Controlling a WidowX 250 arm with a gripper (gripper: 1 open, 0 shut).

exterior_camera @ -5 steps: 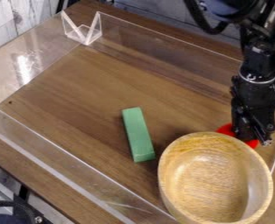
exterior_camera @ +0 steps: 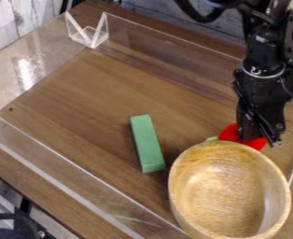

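The black robot gripper (exterior_camera: 250, 131) is low over a red object (exterior_camera: 244, 143) just behind the wooden bowl (exterior_camera: 229, 191), at the right of the camera view. The red object is largely hidden by the gripper and the bowl rim, and the fingertips are hard to make out, so whether they hold anything cannot be told. A green block (exterior_camera: 146, 144) lies on the table left of the bowl. A small light green piece shows beside the red object.
Clear plastic walls edge the wooden table (exterior_camera: 99, 103), with a clear holder (exterior_camera: 88, 29) at the upper left. The middle and left of the table are open.
The gripper has moved a little left and up from the right edge, and more of the red object now shows left of it.
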